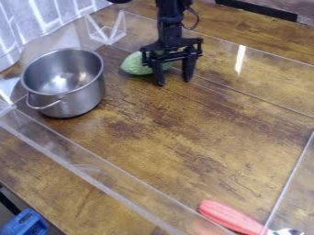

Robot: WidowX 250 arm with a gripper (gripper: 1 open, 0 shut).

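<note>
My black gripper (172, 61) reaches down from the top centre of the camera view, its fingers over a green object (142, 63) lying on the wooden table (185, 138). The green object is partly hidden behind the fingers. Whether the fingers are closed on it I cannot tell.
A steel pot (64, 81) stands at the left. A red-handled utensil (233, 218) lies at the front right, and a blue object (28, 223) is at the front left corner. Clear plastic edges surround the wide bare middle of the table.
</note>
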